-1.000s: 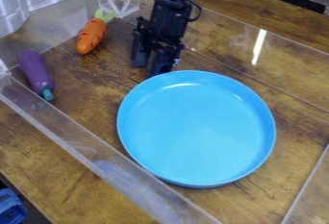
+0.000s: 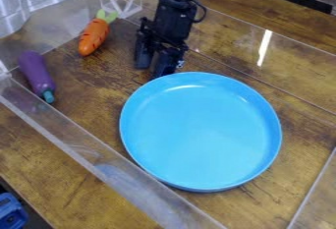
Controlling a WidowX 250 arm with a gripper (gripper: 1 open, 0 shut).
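Note:
The black gripper [image 2: 160,58] reaches down from the top of the camera view to the wooden table, just behind a big blue plate [image 2: 199,131]. A small pale object [image 2: 179,62] shows by its fingers, mostly hidden by the dark gripper; whether the fingers are shut on it is unclear. An orange toy carrot [image 2: 92,36] lies left of the gripper. A purple toy eggplant [image 2: 37,74] lies at the far left.
Clear plastic walls [image 2: 79,144] edge the left side. A blue object [image 2: 8,211] is at the bottom left corner. The table is otherwise bare to the right and behind the plate.

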